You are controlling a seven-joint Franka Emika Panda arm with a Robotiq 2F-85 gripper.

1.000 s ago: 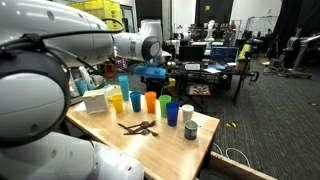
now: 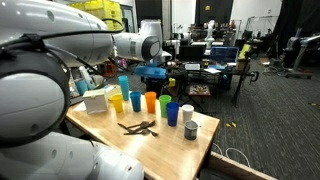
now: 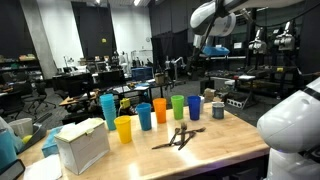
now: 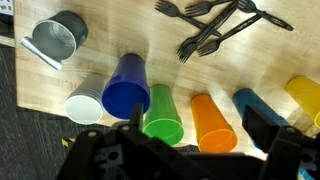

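Observation:
Above the table hangs my gripper, its fingers wide apart and nothing held; in the second exterior view it is high over the cups. Across the wrist view stand a metal mug [image 4: 60, 38], a white cup [image 4: 85, 103], a dark blue cup [image 4: 126, 88], a green cup [image 4: 162, 117], an orange cup [image 4: 210, 125], a blue cup [image 4: 262, 108] and a yellow cup [image 4: 304, 95]. The last few are partly cut off or covered by the fingers. Black cutlery [image 4: 205, 38] lies loosely in a small pile, apart from the cups.
A white box [image 3: 83, 147] sits at one end of the table, near a tall blue container [image 3: 108, 108]. The front stretch of wooden table [image 2: 160, 155] is bare. Desks and chairs fill the room behind, and a cable [image 2: 237, 153] lies on the floor.

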